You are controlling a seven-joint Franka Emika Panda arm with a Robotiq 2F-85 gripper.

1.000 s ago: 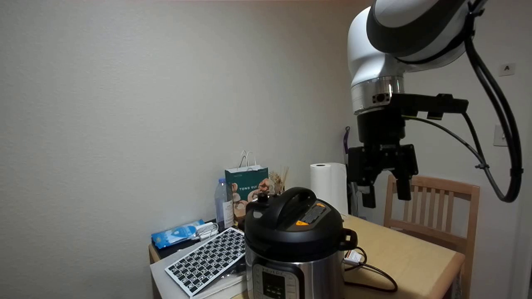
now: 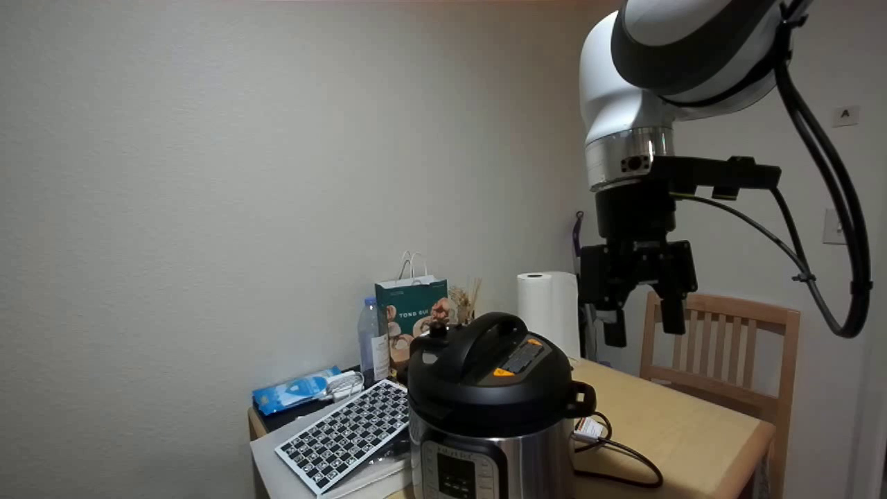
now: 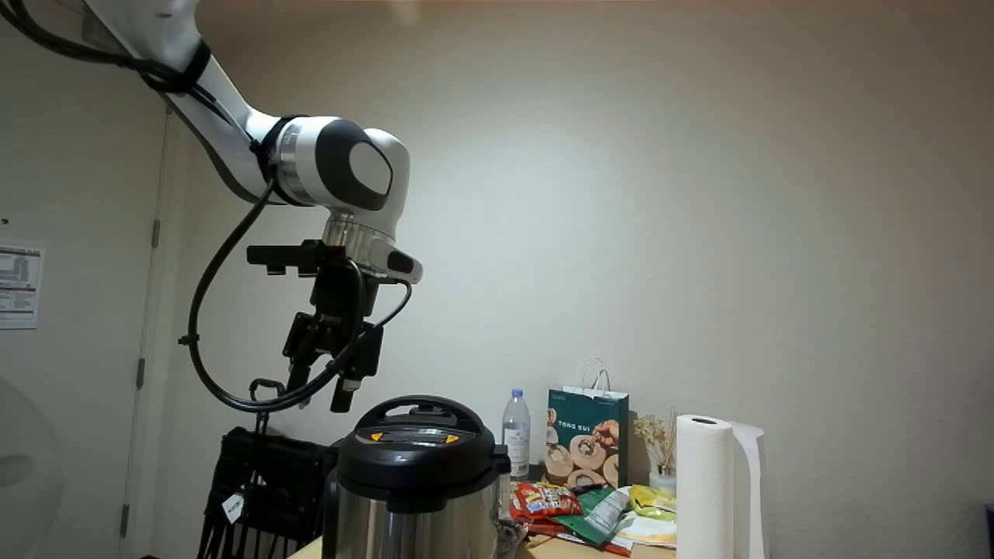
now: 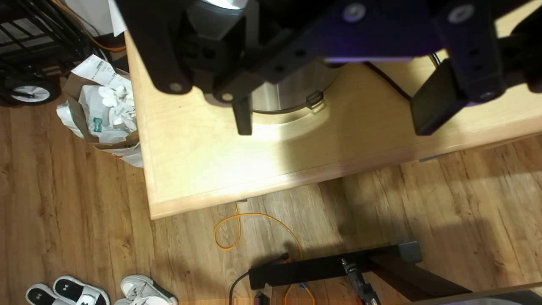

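Note:
My gripper (image 2: 649,334) hangs open in the air with nothing between its fingers. In exterior view 2 the gripper (image 3: 321,402) appears up and left of a pressure cooker (image 3: 419,461), clear of its lid. That cooker (image 2: 499,399) has a black lid, shut on top, with a curved handle, and a steel body with a front control panel. From the wrist view, the two fingers (image 4: 244,116) are spread wide apart, and the cooker's steel side (image 4: 292,89) shows partly behind the gripper. Most of the cooker is hidden there.
The wooden table (image 2: 690,416) has bare room right of the cooker, apart from a black cord (image 2: 624,453). Paper towels (image 2: 549,308), a green bag (image 2: 413,309), a bottle (image 2: 372,339) and a checkered board (image 2: 349,434) stand or lie around. Snack packets (image 3: 596,512) lie behind.

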